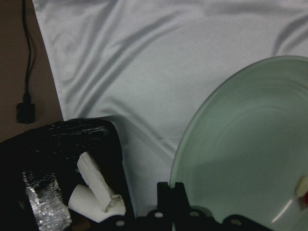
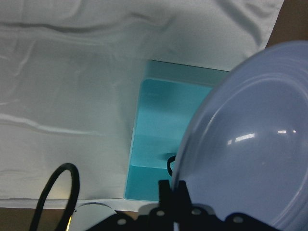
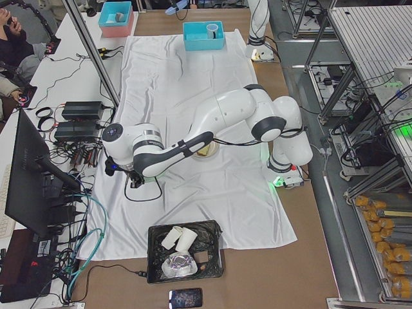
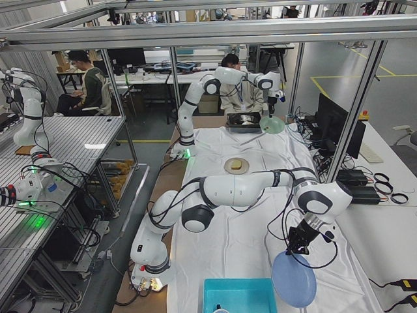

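Note:
My left gripper is shut on the rim of a pale green plate point(image 1: 240, 144), held raised near the black bin point(image 1: 115, 139), which holds white rolls point(image 1: 91, 204) and crumpled foil point(image 1: 45, 202). In the camera right view the green plate point(image 4: 272, 124) hangs at the far end. My right gripper is shut on the rim of a blue plate point(image 2: 245, 139), raised beside a teal bin point(image 2: 159, 120); that plate point(image 4: 293, 280) shows in the camera right view. A small plate with a yellow item point(image 4: 236, 165) rests mid-cloth.
The white cloth point(image 3: 180, 71) covers the table and is largely clear. Monitors, boxes and cables crowd one long side point(image 3: 71, 129). A phone point(image 3: 185, 298) lies on the brown table beyond the black bin.

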